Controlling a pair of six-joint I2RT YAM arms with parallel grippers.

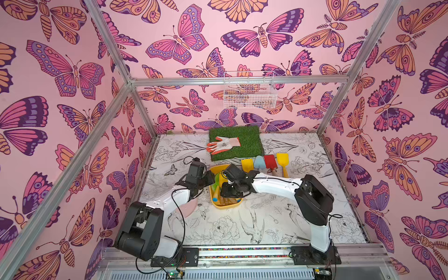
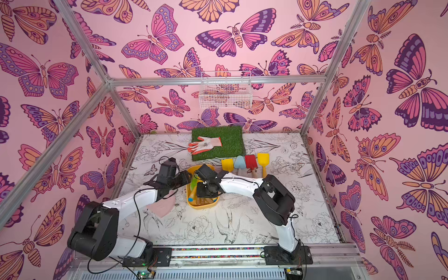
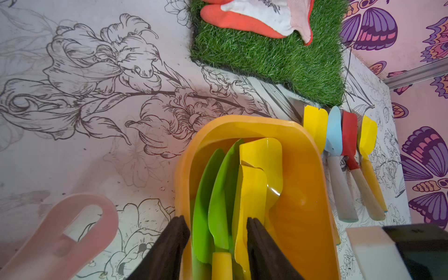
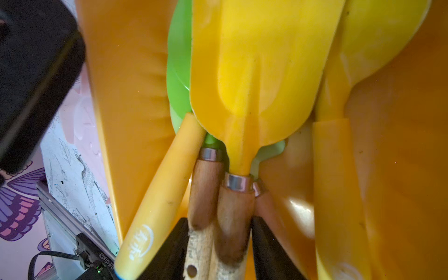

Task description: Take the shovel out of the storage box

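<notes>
The yellow storage box (image 3: 298, 205) holds green and yellow shovels with yellow and wooden handles. My left gripper, part open, hangs over the box's left side, above green blades (image 3: 217, 200) and a yellow one. My right gripper is low inside the box, its fingers around two wooden handles, one belonging to a large yellow shovel (image 4: 261, 84); whether it grips them is unclear. A yellow handle (image 4: 163, 182) lies beside them.
A glove (image 1: 223, 144) lies on the turf mat (image 1: 247, 140) behind the box. Several shovels (image 1: 282, 161) lie at right, and a pink item (image 3: 93, 219) left of the box. The front table is clear.
</notes>
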